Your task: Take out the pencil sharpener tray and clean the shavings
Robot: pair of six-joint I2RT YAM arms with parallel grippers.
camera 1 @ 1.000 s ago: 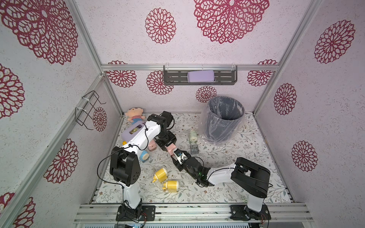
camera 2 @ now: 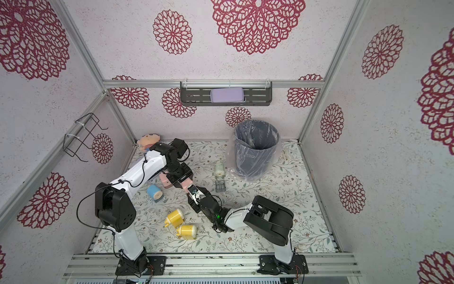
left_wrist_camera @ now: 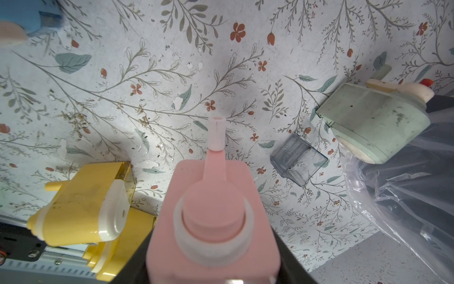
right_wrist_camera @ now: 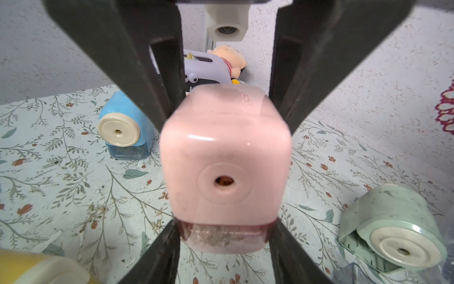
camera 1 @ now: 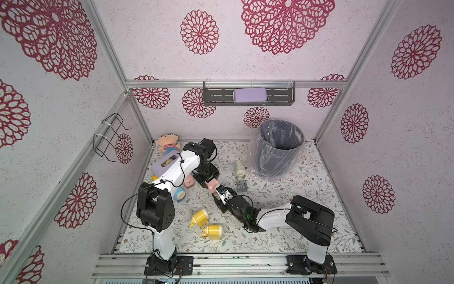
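Note:
The pink pencil sharpener (right_wrist_camera: 224, 156) is held off the table, its pencil hole facing my right wrist camera. My left gripper is shut on its body, with a dark finger on each side. Under the body sits its see-through tray (right_wrist_camera: 224, 236), reddish inside. My right gripper stands part open, one finger on either side of that tray; whether the pads touch it is hard to tell. From above, both grippers meet near the table's middle and mostly cover the sharpener. A loose clear tray (left_wrist_camera: 299, 158) lies beside the green sharpener (left_wrist_camera: 376, 120).
The lined bin (camera 1: 279, 146) stands at the back right. Two yellow sharpeners (camera 1: 199, 217) lie at front left, a blue sharpener (right_wrist_camera: 125, 125) farther back. A purple case (camera 1: 165, 163) and a doll (camera 1: 168, 142) occupy the back left. The right side of the table is clear.
The right arm's elbow has shifted very slightly left. The left arm, the pink sharpener and the other objects look unmoved.

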